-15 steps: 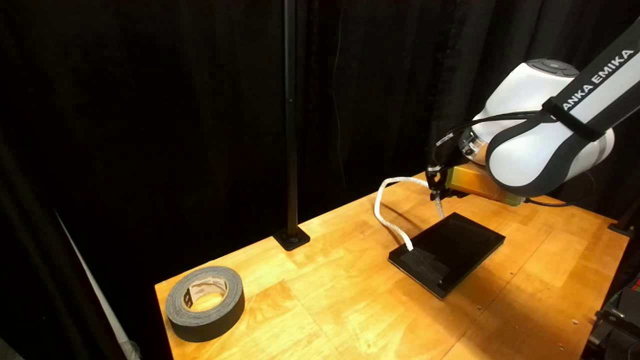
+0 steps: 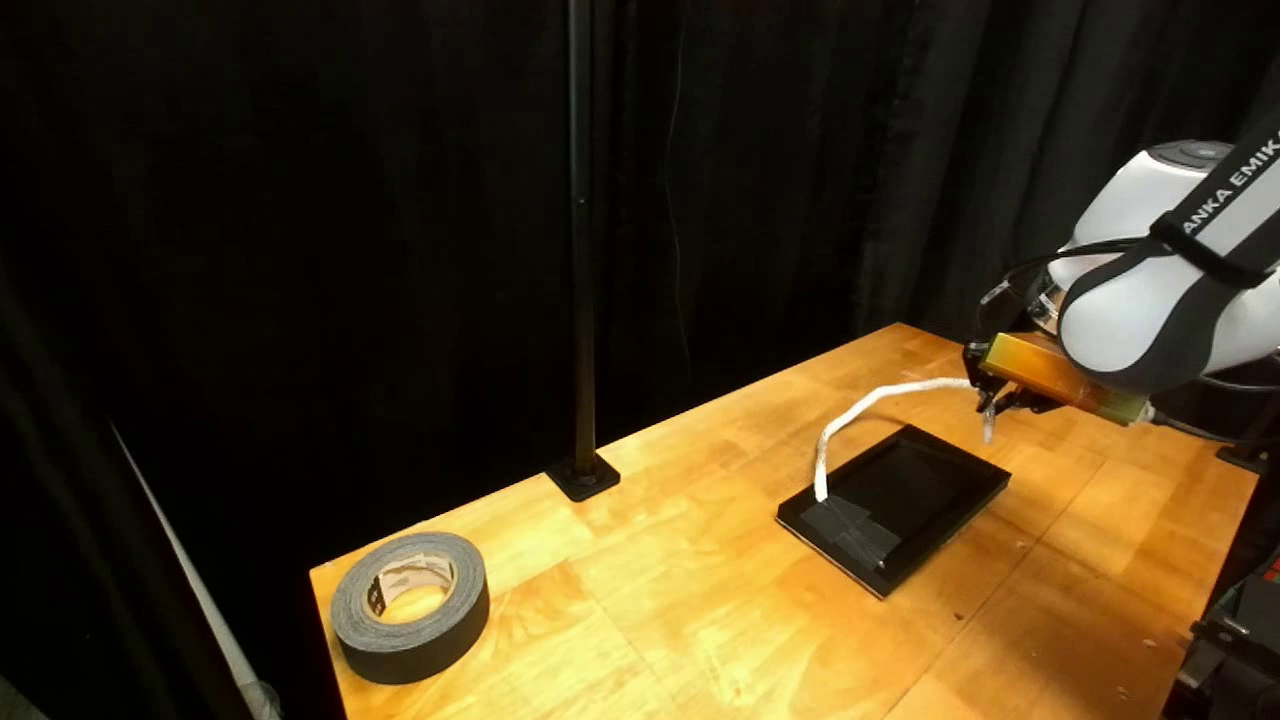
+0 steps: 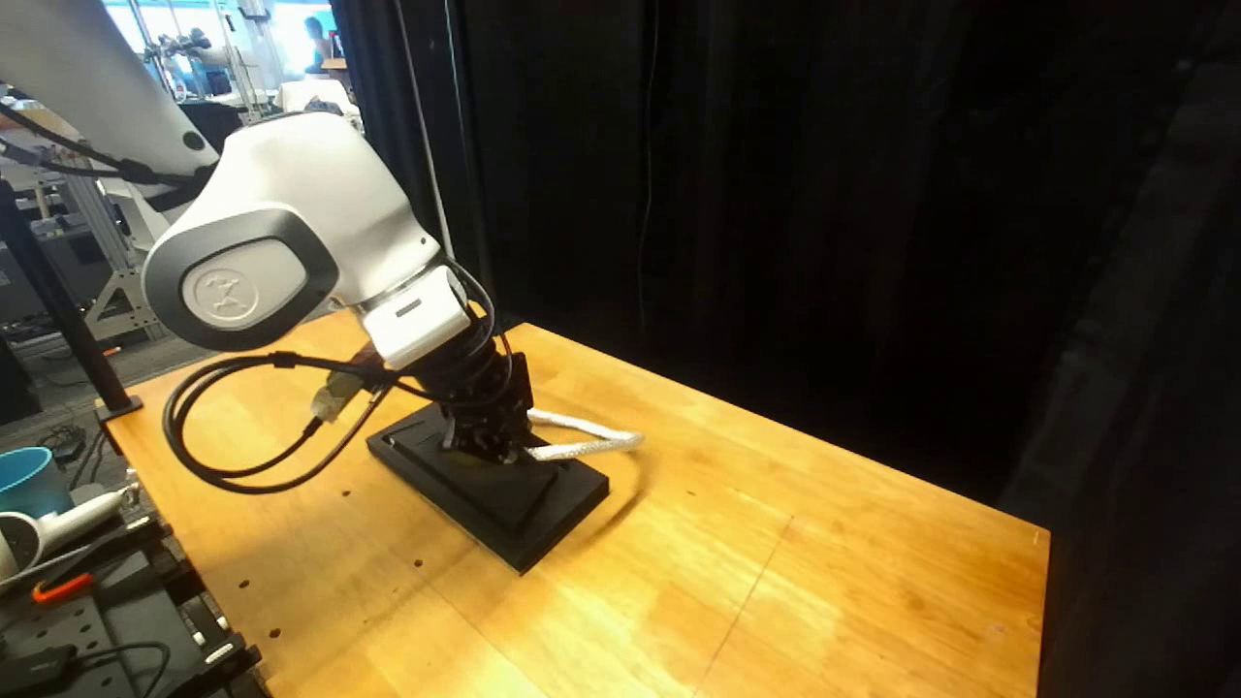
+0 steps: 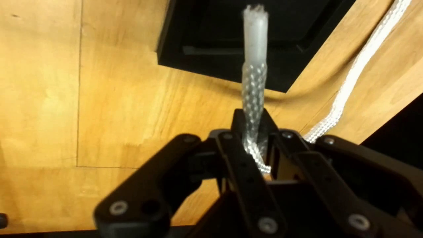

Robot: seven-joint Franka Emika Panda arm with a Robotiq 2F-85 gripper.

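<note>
A white braided rope point(image 2: 870, 401) rises from the near-left part of a flat black board point(image 2: 930, 480) and arches over to my gripper point(image 2: 987, 386). The wrist view shows my gripper shut on the rope point(image 4: 253, 89), close to its loose end. That end, clear and slightly frayed at the tip, sticks out past the fingers. Beyond it lies a corner of the board point(image 4: 222, 67), and the rest of the rope curves away at the right. In the second exterior view the arm hides part of the board point(image 3: 558, 512), and the rope point(image 3: 593, 436) loops out beside it.
A roll of dark tape point(image 2: 410, 606) lies at the table's far left end. A black post base point(image 2: 583, 478) stands at the back edge, before black curtains. The wooden table point(image 3: 745, 558) is bare around the board.
My gripper has moved right, carrying the rope's end from over the board's back edge to beyond its right side. The rope's arch is now longer and flatter. The board has stayed in place.
</note>
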